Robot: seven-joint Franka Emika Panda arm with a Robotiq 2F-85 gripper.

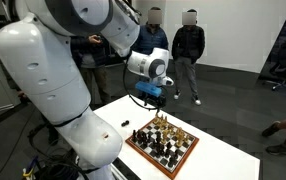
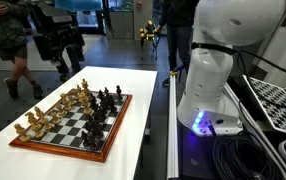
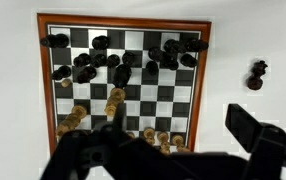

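A wood-framed chessboard [image 3: 133,22] carries several black pieces along one side and several tan pieces along the other. Above it hangs my gripper, its two dark fingers spread wide with nothing held between them. In the first exterior view the gripper [image 1: 149,100] is over the far left of the chessboard [image 1: 163,152], clear of the pieces. A single black piece [image 3: 256,75] stands off the board on the white table. Near the middle, a black piece [image 3: 122,75] and a tan piece [image 3: 115,98] are close together.
The white table [image 1: 223,155] has free room to the board's right. A person's legs and an office chair are at the right edge of the first exterior view. People stand behind the table.
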